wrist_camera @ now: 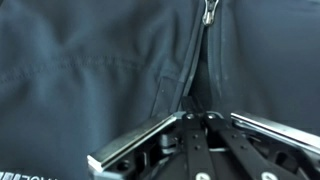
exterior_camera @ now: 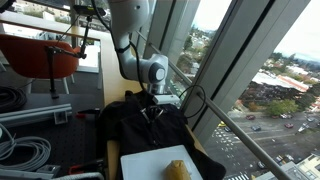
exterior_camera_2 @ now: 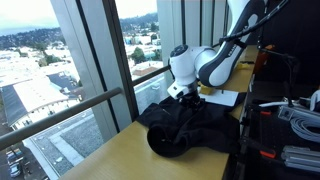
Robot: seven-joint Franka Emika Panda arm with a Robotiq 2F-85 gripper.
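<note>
A black jacket (exterior_camera: 135, 132) lies spread over the table. In the wrist view its dark cloth (wrist_camera: 90, 70) fills the scene, and a metal zipper slider (wrist_camera: 209, 13) shows at the top, with the zipper's two edges parting below it. My gripper is low over the opening between those edges, its fingers together. Nothing clear shows between them; whether they touch the cloth cannot be told. From the second exterior side, the gripper (exterior_camera_2: 190, 100) is close above the jacket (exterior_camera_2: 195, 128).
A white board (exterior_camera: 147, 164) with a yellow-brown object (exterior_camera: 178, 170) on it sits beside the jacket. Windows and a rail (exterior_camera_2: 75, 115) line one side of the table. Bare wood (exterior_camera_2: 110, 155) shows near the jacket. Coiled cables (exterior_camera: 30, 152) lie on the other side.
</note>
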